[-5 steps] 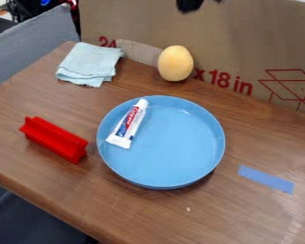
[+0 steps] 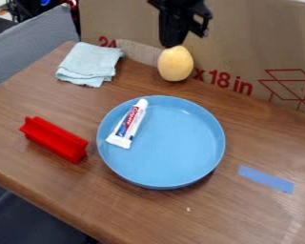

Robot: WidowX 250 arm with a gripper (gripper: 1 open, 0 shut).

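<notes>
My dark gripper (image 2: 174, 36) hangs at the top middle, its fingertips close together just above a yellow egg-shaped object (image 2: 175, 64) that stands against the cardboard. A blue plate (image 2: 177, 148) carries a white toothpaste tube (image 2: 127, 124) on its left side. A red block-like object (image 2: 54, 139) lies left of the plate, and a folded light-blue cloth (image 2: 88, 63) rests at the back left.
A cardboard panel (image 2: 257, 48) backs the wooden table (image 2: 142, 210). A strip of blue tape (image 2: 266, 178) is at the right. Grey padding (image 2: 22, 62) borders the left; the front of the table is clear.
My gripper has come down from the top edge toward the yellow object, with its fingers still close together. The objects on the table look unchanged.
</notes>
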